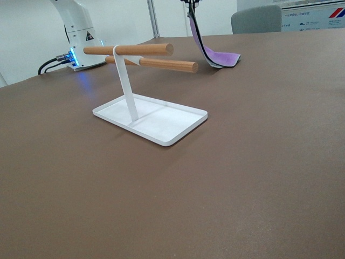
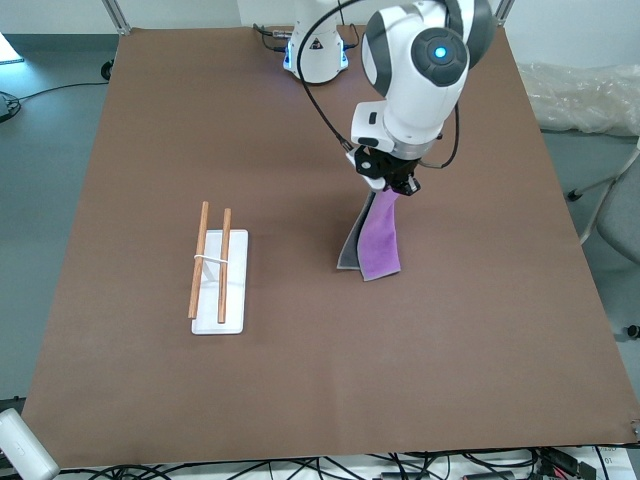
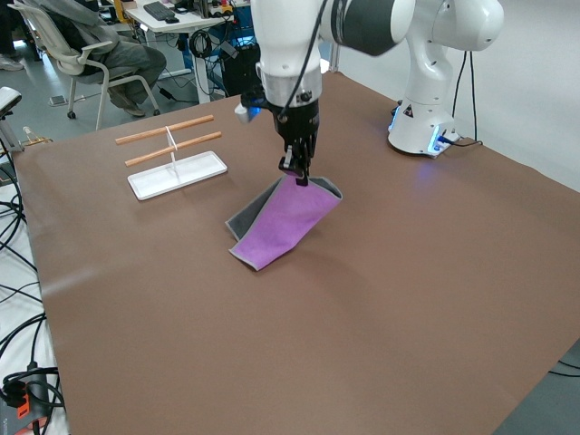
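Observation:
My gripper (image 2: 395, 185) (image 3: 297, 174) is shut on the top end of a folded cloth (image 2: 378, 240) (image 1: 218, 56) (image 3: 283, 222), purple on one face and grey on the other. The cloth hangs from the fingers, its lower part bent along the brown table. A white stand with two wooden bars (image 2: 225, 270) (image 1: 156, 48) (image 3: 163, 154) sits apart from it, left of the cloth in the left view, on a white rectangular tray (image 2: 232, 315) (image 1: 178, 127) (image 3: 199, 169).
The brown table (image 2: 330, 380) (image 1: 172, 205) (image 3: 299, 362) is clear around the stand and cloth. The robot base (image 2: 315, 55) (image 3: 417, 127) with its cables is at the back. Cables run along the table's outer edge.

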